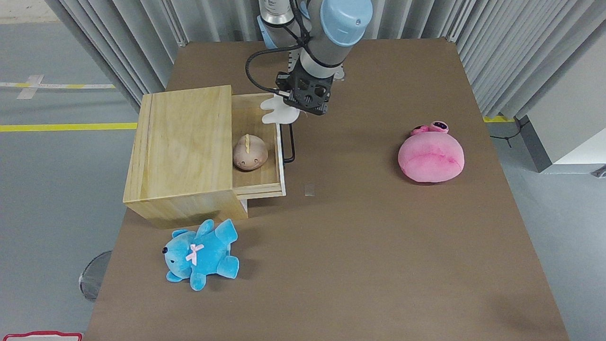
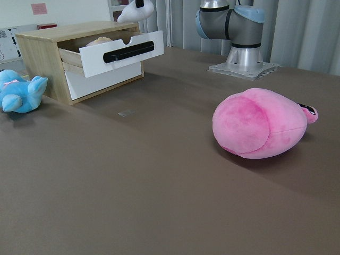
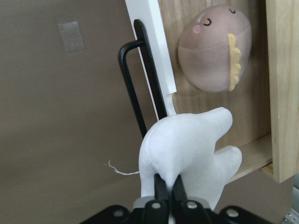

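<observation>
My gripper is shut on a white plush toy (image 1: 279, 112), holding it over the back end of the open top drawer, by its white front. In the wrist view the toy (image 3: 182, 149) overlaps that front near the black handle (image 3: 128, 79). A beige plush with a yellow crest (image 1: 250, 152) lies inside the drawer (image 1: 256, 179) of the wooden cabinet (image 1: 182, 142). In the left view the toy (image 2: 130, 13) hangs above the drawer front (image 2: 95, 58).
A blue teddy (image 1: 201, 253) lies in front of the cabinet. A round pink plush (image 1: 430, 156) sits to the right on the brown table (image 1: 369, 255), whose middle and front are clear.
</observation>
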